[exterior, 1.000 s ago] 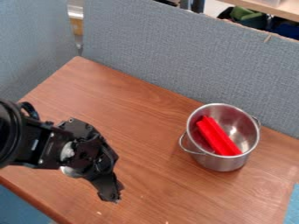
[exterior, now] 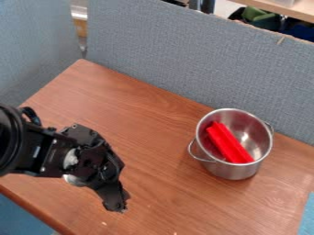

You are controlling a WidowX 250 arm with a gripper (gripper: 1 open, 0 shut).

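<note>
My black gripper (exterior: 113,197) hangs low over the wooden table at the lower left, its fingers pointing down toward the front; no object shows between them, and their spread is hard to make out. To the right stands a steel pot (exterior: 245,169) with two side handles. A bright red elongated object (exterior: 229,142) lies tilted inside it, well apart from my gripper.
The wooden table (exterior: 141,110) is bare between my arm and the pot and toward the back left. Grey padded walls (exterior: 185,55) bound it behind and on the left. A shelf with clutter sits beyond the back wall.
</note>
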